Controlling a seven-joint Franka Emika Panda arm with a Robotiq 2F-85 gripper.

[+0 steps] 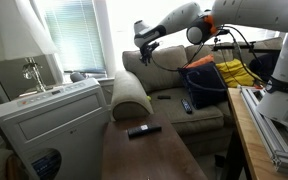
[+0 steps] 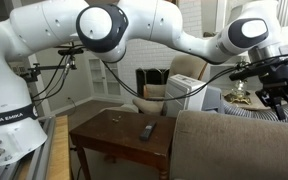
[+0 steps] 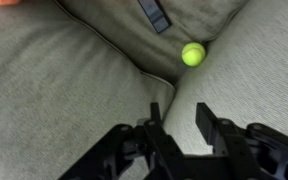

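Note:
A bright green ball lies on the couch, near the crease where the seat meets the backrest. My gripper hangs above the couch with its two fingers apart. Nothing shows between them, and the ball is beyond the fingertips in the wrist view. A dark remote rests on the seat near the ball. From the first exterior view, my gripper is over the back of the couch, too small there to tell whether it is open or shut.
Another black remote is on the brown table in front. Dark and orange cushions fill the couch's right end. The rolled couch arm and white cabinet stand to the left.

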